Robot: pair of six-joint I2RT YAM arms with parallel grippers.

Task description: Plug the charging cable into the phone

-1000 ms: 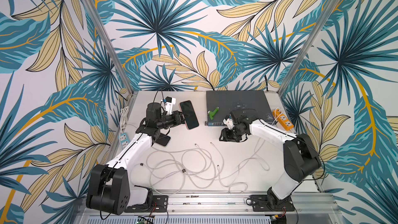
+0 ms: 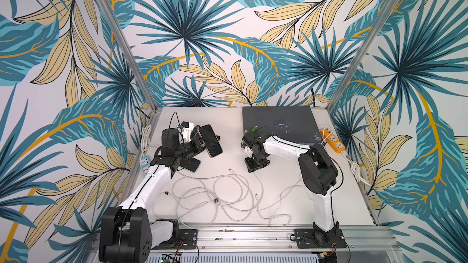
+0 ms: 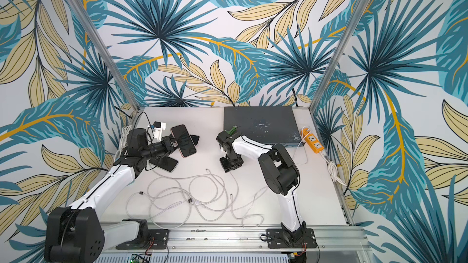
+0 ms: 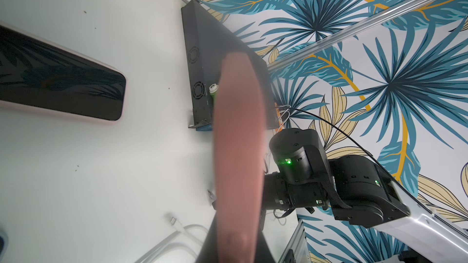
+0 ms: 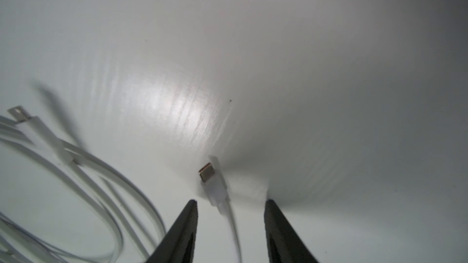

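A pink-edged phone [image 2: 210, 140] is held up at the back left by my left gripper [image 3: 173, 141], shut on it; its blurred pink edge [image 4: 238, 160] fills the middle of the left wrist view. Other dark phones [image 3: 164, 162] lie beneath on the table. My right gripper is low over the centre of the table, part open, with a white cable's small metal-tipped plug [image 5: 213, 185] lying just beyond and between its fingertips. A second, larger white plug [image 5: 41, 134] lies to its left.
Tangled white cables [image 2: 214, 199] cover the front of the table. A dark box [image 2: 277, 121] with a green object on it sits at the back right, beside an orange power strip [image 2: 332, 140]. A light blue strip [image 2: 144, 164] is at the left edge.
My left gripper has moved left with the phone, from near the middle back. My right arm has swung left and toward the front, away from the dark box, down over the cables.
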